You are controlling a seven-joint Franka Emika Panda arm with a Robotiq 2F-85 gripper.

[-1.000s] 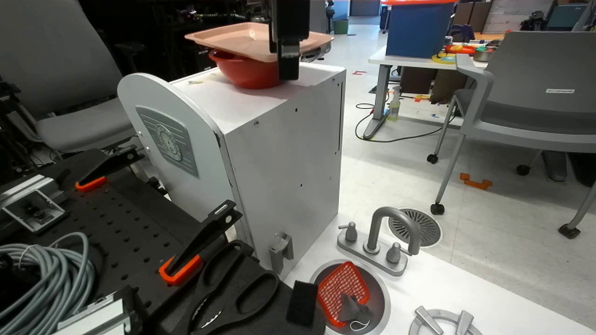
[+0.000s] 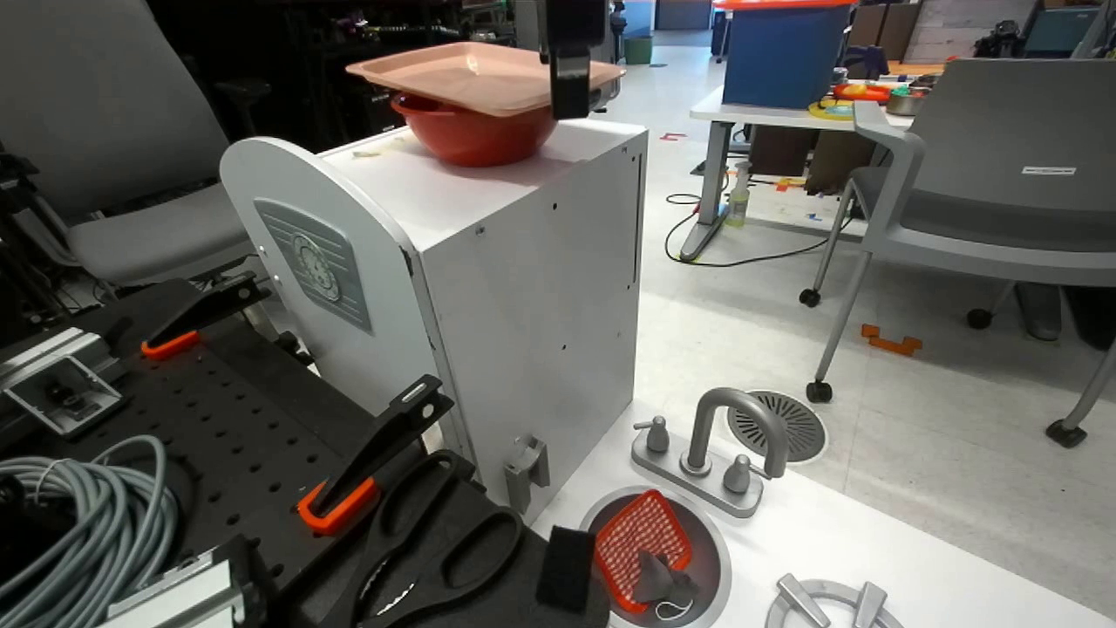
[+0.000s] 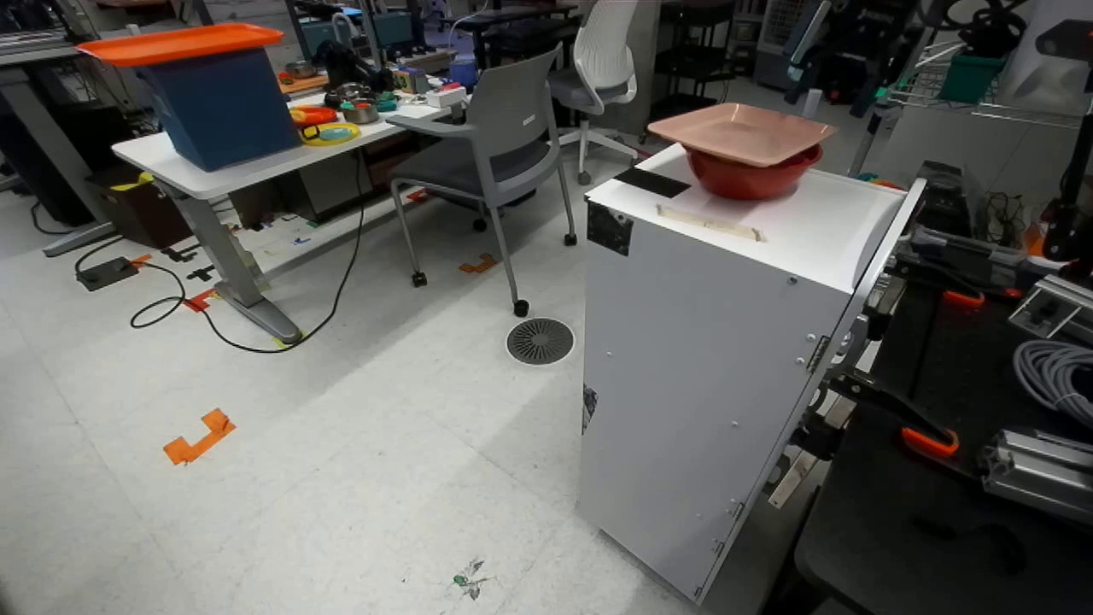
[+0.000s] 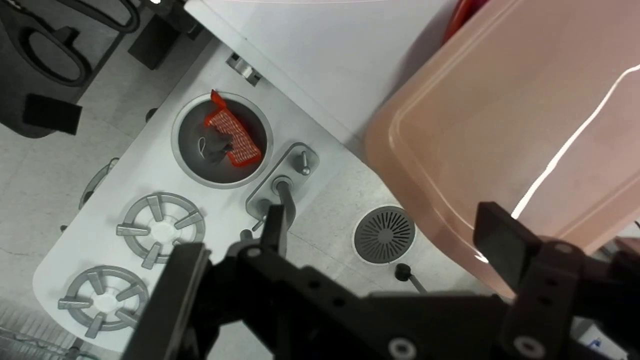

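Note:
In the wrist view my gripper is open, its dark fingers (image 4: 507,243) wide apart with nothing held between them. The right finger overlaps the near edge of a pink tray (image 4: 510,132); whether it touches cannot be told. In exterior view 1 the visible dark part of the gripper hangs in front of the tray (image 2: 471,75). This tray rests tilted on a red bowl (image 2: 476,136), which stands on a white cabinet (image 2: 534,262). A red patterned cloth item (image 4: 235,135) and a small grey item (image 4: 214,144) lie in the round sink (image 4: 189,165).
A grey faucet (image 4: 285,195) rises beside the sink, with stove burners (image 4: 160,231) farther along the white counter (image 4: 66,252). Black clamps (image 2: 361,460) and coiled cable (image 2: 99,523) occupy the dark table. Exterior view 2 shows open floor (image 3: 338,461) beside the cabinet.
In exterior view 1 the gripper has shifted right and upward across the image, uncovering more of the red bowl. Tray, bowl and sink contents look unmoved.

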